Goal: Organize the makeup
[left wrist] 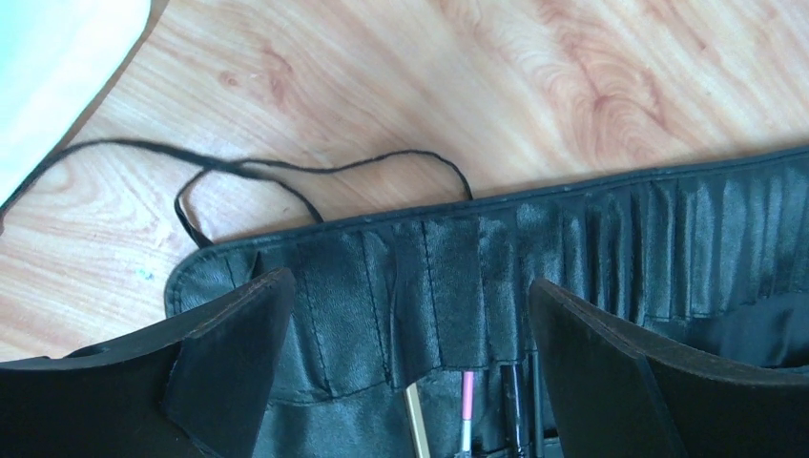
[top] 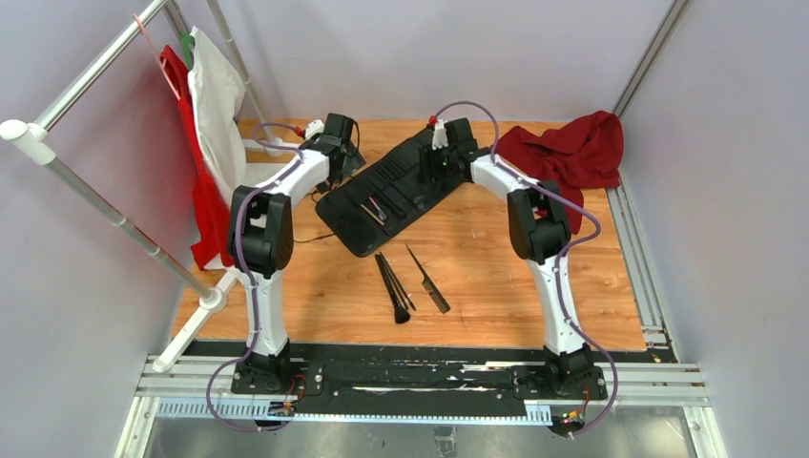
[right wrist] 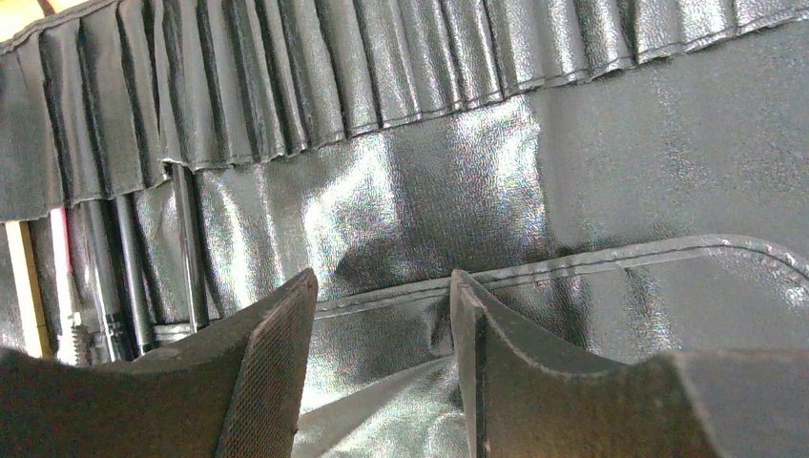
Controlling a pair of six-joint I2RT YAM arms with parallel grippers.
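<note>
The black brush roll (top: 367, 227) lies open and slanted on the table, its slotted pocket strip (left wrist: 439, 277) along the far side. Slim brushes are tucked in its left slots, including a gold-handled one (right wrist: 27, 286), a pink one (right wrist: 61, 246) and a black one (right wrist: 189, 248). My left gripper stands open over the roll's left end, nothing visible between its fingers. Over the right part my right gripper is open, with creased black material below its tips. A large black brush (top: 401, 313), thinner brushes beside it and a dark comb (top: 434, 294) lie on bare wood in front.
A red cloth (top: 577, 157) is heaped at the back right. At the left, a white rack (top: 143, 250) carries red and white garments (top: 215, 114). Thin black ties (left wrist: 286, 164) trail from the roll's left end. The front right of the table is clear.
</note>
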